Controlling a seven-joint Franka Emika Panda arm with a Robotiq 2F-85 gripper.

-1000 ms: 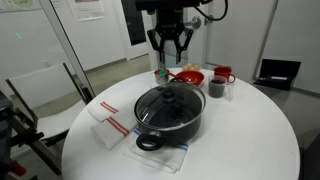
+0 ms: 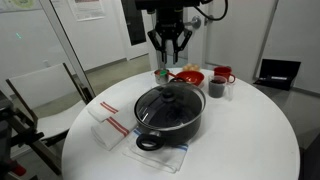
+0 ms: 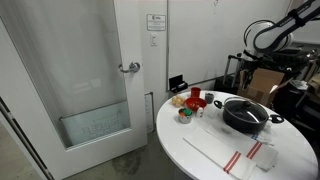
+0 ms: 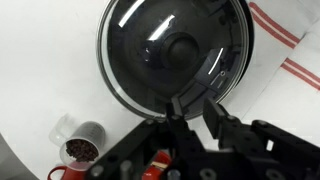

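Observation:
A dark pot with a glass lid (image 2: pixel 170 108) sits on one folded cloth on the white round table (image 2: pixel 240 135). Its round black knob (image 4: pixel 181 50) is at the lid's middle. Above the pot hangs my gripper (image 2: pixel 170 52), clear of the lid. From the wrist, the gripper shows its fingers apart over the lid's near edge, with nothing visible between them. Exterior view 2 has the pot (image 3: pixel 245 114) below and left of the arm.
Behind the pot stand a red bowl (image 2: pixel 190 76), a grey mug (image 2: pixel 217 87) and a red mug (image 2: pixel 223 73). Striped towels (image 2: pixel 108 120) lie to the left. A black object (image 2: pixel 277 72) is at the back right; the table's right side is clear.

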